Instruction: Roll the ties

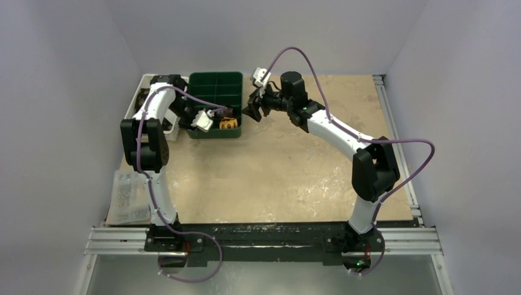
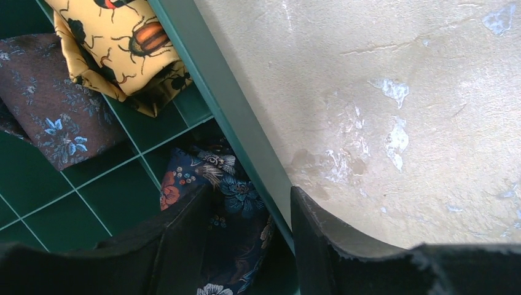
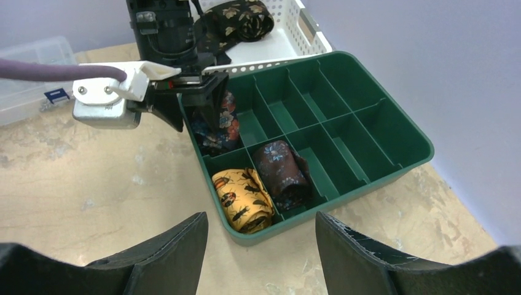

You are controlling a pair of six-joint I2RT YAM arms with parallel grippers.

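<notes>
The green divided box (image 1: pixel 239 126) stands at the back left of the table. In its front compartments lie three rolled ties: a navy floral tie (image 2: pixel 239 215), a brown floral tie (image 3: pixel 282 172) and a yellow beetle-print tie (image 3: pixel 242 200). My left gripper is open at the box's wall, one finger above the navy tie and the other by the wall's outer side. Nothing visible is held there. To the right of the box hovers my right gripper, open and empty, facing it.
A white basket (image 3: pixel 301 27) with a dark gold-patterned tie (image 3: pixel 249 21) stands left of the box. Farther forward on the left lies a clear plastic container (image 1: pixel 129 196). The table's middle and right are bare.
</notes>
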